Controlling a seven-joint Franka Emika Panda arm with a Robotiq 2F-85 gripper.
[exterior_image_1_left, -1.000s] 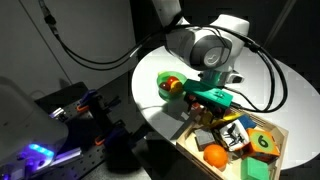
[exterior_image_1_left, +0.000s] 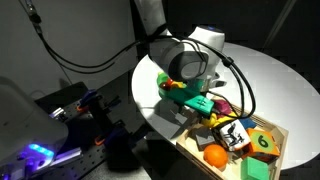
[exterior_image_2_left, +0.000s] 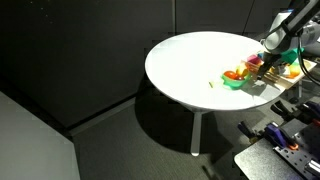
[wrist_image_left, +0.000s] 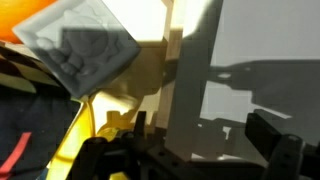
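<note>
My gripper stands open in the wrist view, its two dark fingers wide apart with nothing between them. Below it is bare pale surface, just beside the wooden wall (wrist_image_left: 175, 65) of the toy box. In exterior view 1 the white arm (exterior_image_1_left: 196, 60) hangs between the green bowl and the box, and its fingertips are hard to make out. The green bowl (exterior_image_2_left: 238, 84) holds several red, orange and yellow toys. Inside the wooden box (exterior_image_1_left: 196, 152) lie an orange ball (exterior_image_1_left: 215, 155), a patterned cube (exterior_image_1_left: 235, 135) and a green block (exterior_image_1_left: 254, 169).
A grey block (wrist_image_left: 78, 42) with a raised pattern sits inside the box near its wall. One small yellow-green piece (exterior_image_2_left: 211, 86) lies alone on the white round table (exterior_image_2_left: 175, 65). Much of the tabletop is clear. A black cable (exterior_image_1_left: 249, 85) loops beside the arm.
The arm has swung left in exterior view 1, away from the box and toward the green bowl, which it now partly covers. The box's contents look unmoved.
</note>
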